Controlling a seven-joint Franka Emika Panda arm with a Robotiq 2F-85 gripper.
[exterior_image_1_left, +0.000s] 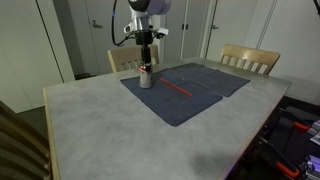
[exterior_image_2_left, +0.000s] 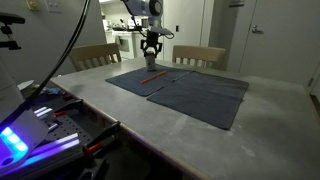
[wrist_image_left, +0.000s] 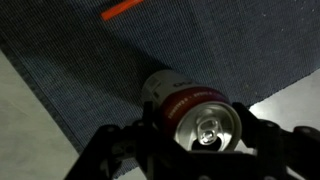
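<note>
A soda can (exterior_image_1_left: 145, 79) stands upright near the back-left corner of a dark cloth (exterior_image_1_left: 185, 115) in exterior view 1. Right above and around its top is my gripper (exterior_image_1_left: 146, 66). From the wrist view I look down on the can (wrist_image_left: 207, 124), with its silver lid and pull tab showing and a dark red side below. The black fingers (wrist_image_left: 148, 112) stand apart, one on each side of it. Whether they touch the can is hard to tell. In exterior view 2 the can (exterior_image_2_left: 150, 58) is small and far off, under the gripper.
An orange-red stick (exterior_image_1_left: 175, 88) lies on the cloth to the can's right. Another dark cloth (exterior_image_2_left: 195, 98) spreads close by. Wooden chairs (exterior_image_1_left: 249, 59) line the table's edges. The pale tabletop (exterior_image_1_left: 95, 125) left of the cloth is bare.
</note>
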